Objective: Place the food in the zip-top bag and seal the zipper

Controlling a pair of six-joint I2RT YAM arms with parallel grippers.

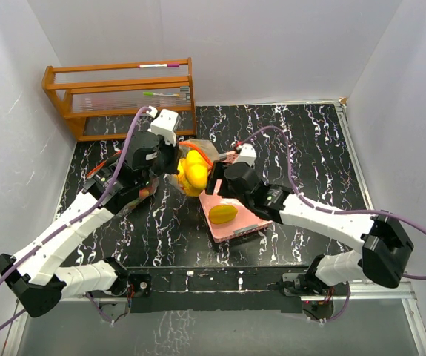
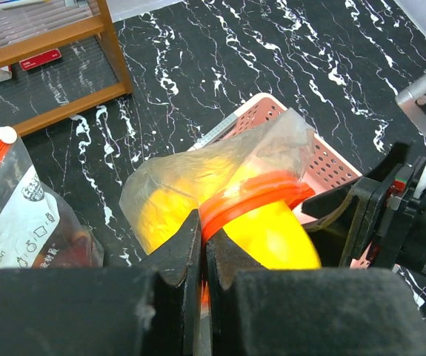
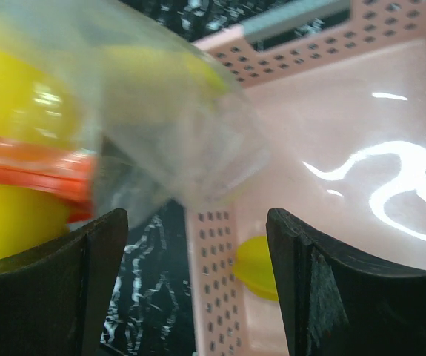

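My left gripper is shut on the orange zipper edge (image 2: 246, 196) of a clear bag (image 2: 164, 185) filled with yellow food (image 1: 196, 175), held over the left part of the pink basket (image 1: 238, 226). My right gripper (image 1: 216, 178) stands part open just right of the bag, nothing between its fingertips; the bag's plastic and orange strip are blurred beside it in the right wrist view. A single yellow piece (image 1: 222, 213) lies in the basket.
A second zip bag (image 2: 27, 230) lies at the left, partly under my left arm. A wooden rack (image 1: 124, 96) stands at the back left. The dark marble top (image 1: 316, 170) is clear at the right.
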